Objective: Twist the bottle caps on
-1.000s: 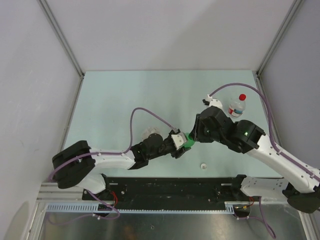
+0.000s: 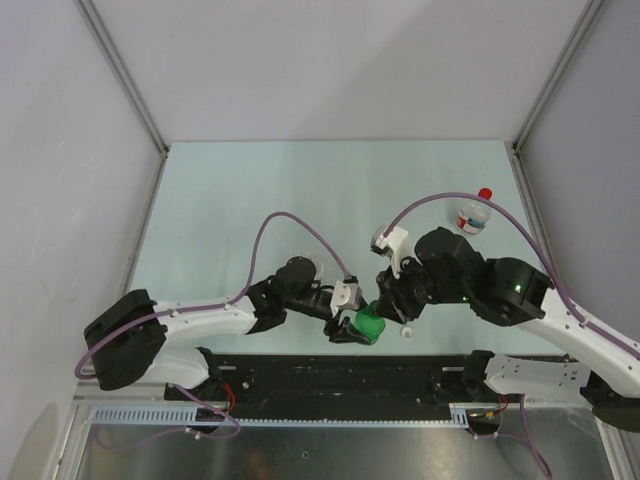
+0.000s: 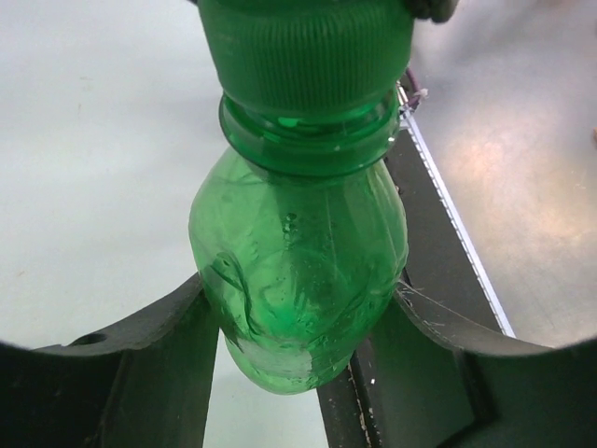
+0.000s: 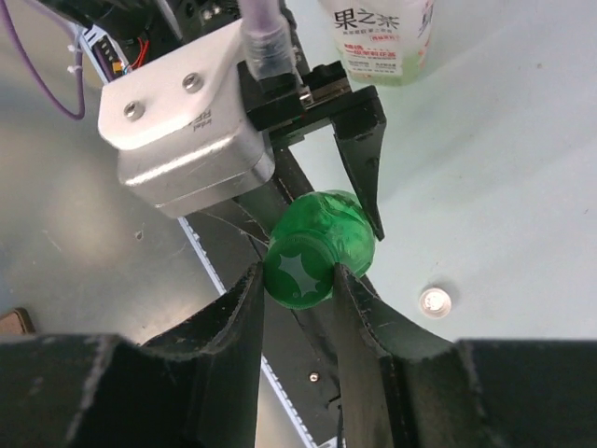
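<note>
Near the table's front middle my left gripper (image 2: 349,318) is shut on a green plastic bottle (image 3: 298,261), whose green cap (image 3: 308,47) sits at its top. My right gripper meets it from the other side, shut on that cap, which shows a star-like mark in the right wrist view. Whether the cap is fully seated cannot be told. A small white cap (image 4: 435,301) lies flat on the table nearby.
A clear bottle with a red cap (image 2: 474,214) stands at the back right. A printed cup (image 4: 373,42), partly hidden in the top view, stands behind the left gripper. The back left of the table (image 2: 300,175) is clear.
Both grippers, with the green bottle and cap between them, have moved toward the table's front and slightly left over the last second.
</note>
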